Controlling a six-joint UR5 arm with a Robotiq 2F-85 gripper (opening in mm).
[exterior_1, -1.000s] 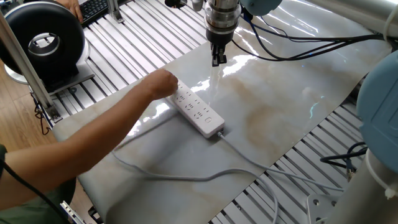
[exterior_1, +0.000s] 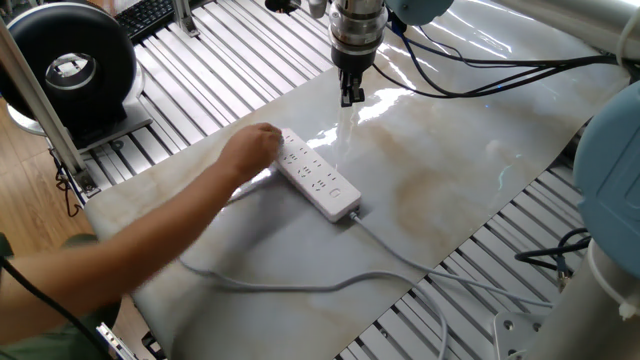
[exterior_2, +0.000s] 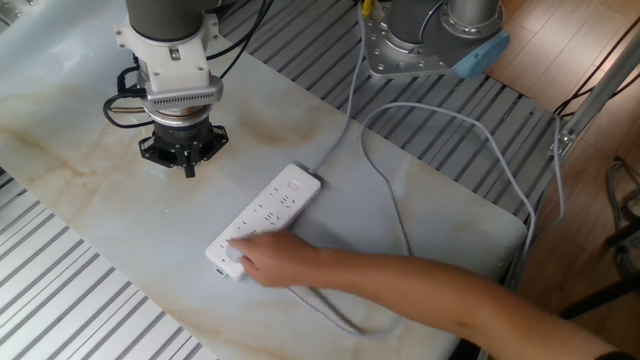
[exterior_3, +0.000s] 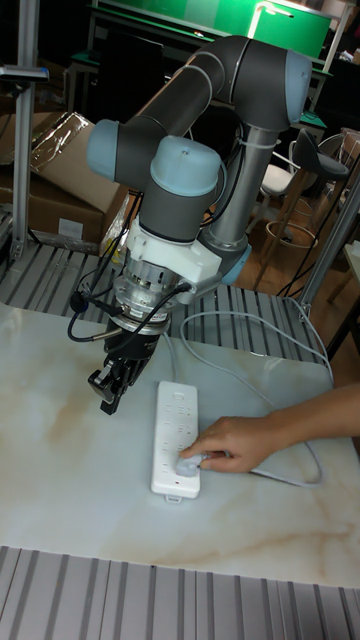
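A white power strip (exterior_1: 318, 180) lies flat on the marbled sheet, its grey cable leaving the end with the switch. A person's hand (exterior_2: 275, 258) grips a pale plug (exterior_3: 190, 465) at the strip's other end; the fingers partly cover it, so how deep it sits cannot be told. My black gripper (exterior_1: 352, 98) hangs above the sheet, pointing down, apart from both strip and hand. In the third exterior view the gripper (exterior_3: 104, 393) is left of the strip. No object shows at its fingertips, and how wide its fingers stand is unclear.
The person's forearm (exterior_2: 420, 285) reaches across the sheet. Grey cable (exterior_1: 300, 288) loops loosely beside the strip. A black ring-shaped device (exterior_1: 70, 65) stands on the slatted table. Bare sheet (exterior_3: 64, 480) lies on the strip's side away from the forearm.
The person's hand and forearm have shifted slightly at the strip's end. A second hand near the keyboard has mostly left the view. My gripper and the strip look unmoved.
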